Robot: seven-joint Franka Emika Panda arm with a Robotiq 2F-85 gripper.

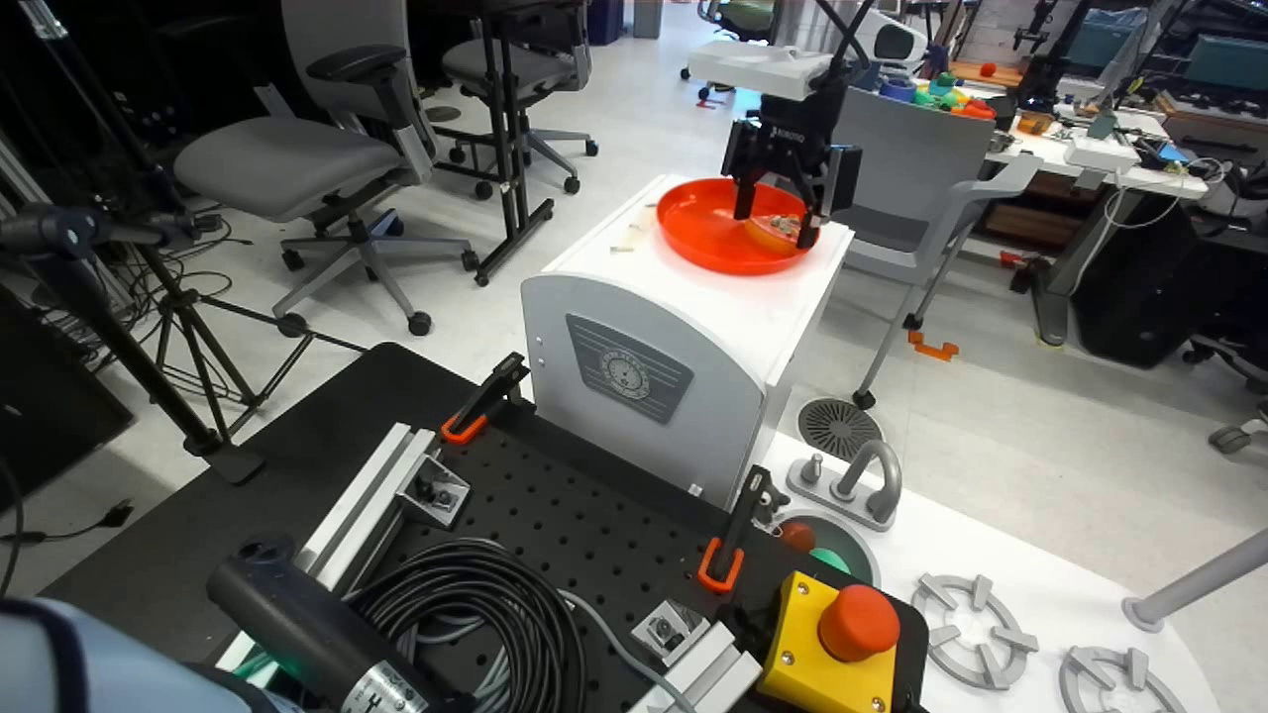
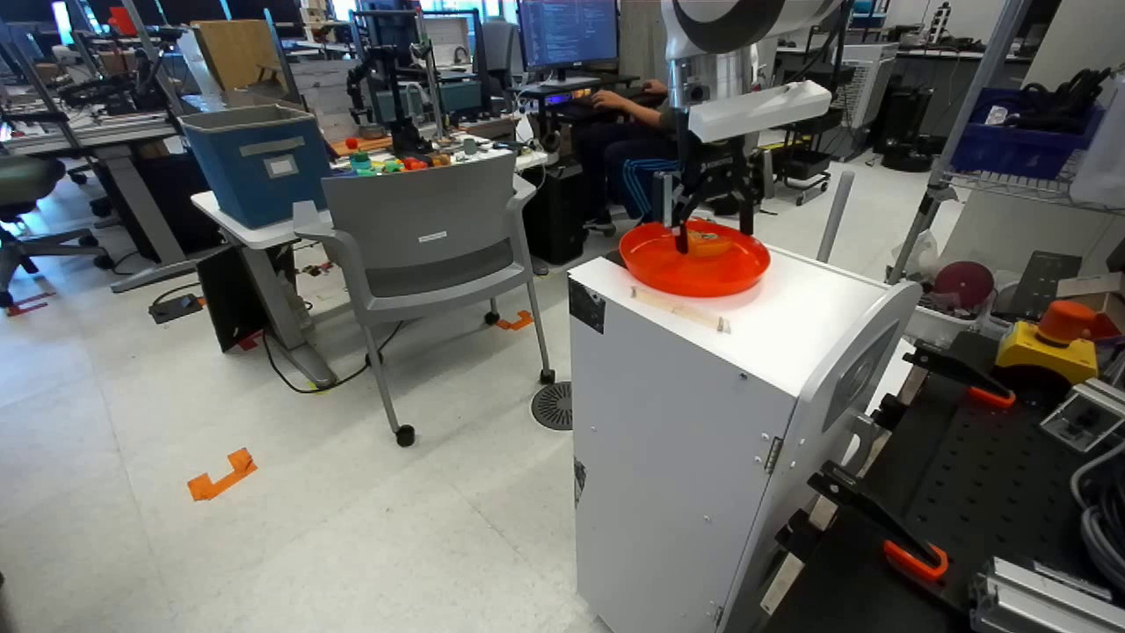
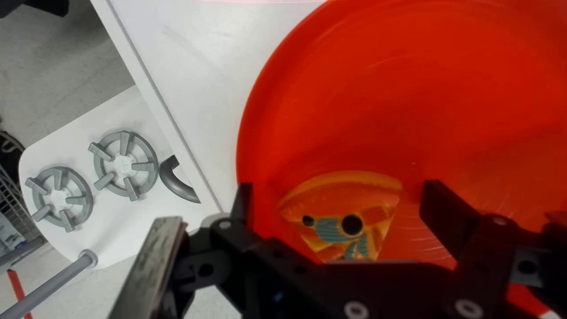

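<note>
A toy pizza slice [image 3: 345, 218], orange with teal and black toppings, lies in the round red tray [image 3: 425, 95]. In the wrist view my gripper stands open, one finger on each side of the slice and apart from it. Exterior view 1 shows the gripper [image 1: 775, 232] low over the tray [image 1: 701, 238], with the slice [image 1: 779, 230] between its fingers. From the other side, the slice [image 2: 704, 244] is partly covered by a finger of the gripper [image 2: 714, 234].
The tray rests on a white cabinet top [image 1: 666, 297]. A toy sink faucet [image 1: 874, 475] and burner rings [image 1: 975, 630] sit lower, beside the cabinet. A grey chair [image 2: 432, 232] stands close behind it.
</note>
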